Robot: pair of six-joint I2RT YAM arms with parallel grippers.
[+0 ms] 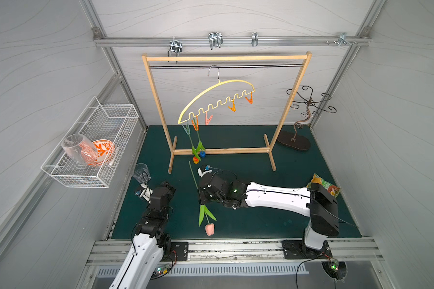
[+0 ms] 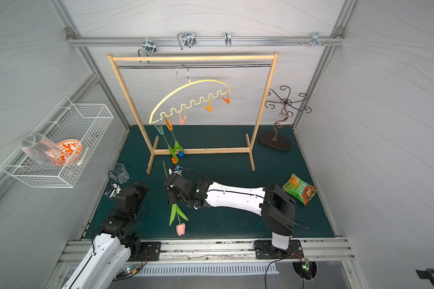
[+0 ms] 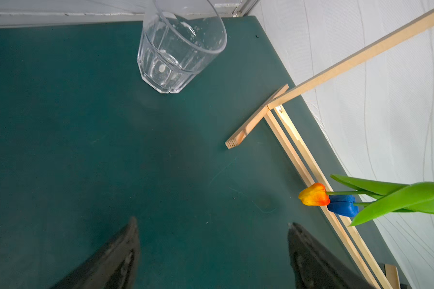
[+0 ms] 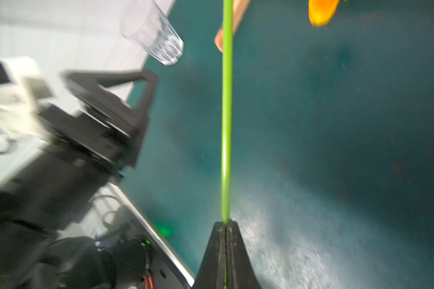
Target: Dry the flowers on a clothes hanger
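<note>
Pinched by its green stem [image 4: 226,144], a pink tulip [image 1: 209,229] is in my right gripper, which is shut on it above the table; the bloom points toward the front edge. My left gripper stands open and empty at the left. From the rack's bar hangs the yellow hanger [image 1: 216,86]. An orange tulip [image 3: 315,194] and a blue tulip [image 3: 342,205] hang head down from its teal clip [image 1: 186,129] and an orange clip [image 1: 194,123]. The pink clip [image 1: 208,118] and two more orange-toned clips at the right hold nothing.
A clear glass [image 3: 178,48] stands on the table behind my left gripper. The wooden rack [image 1: 160,106] spans the back. Farther right are a metal stand [image 1: 294,139] and a snack bag [image 2: 300,189]. A wire basket [image 1: 77,180] is on the left wall.
</note>
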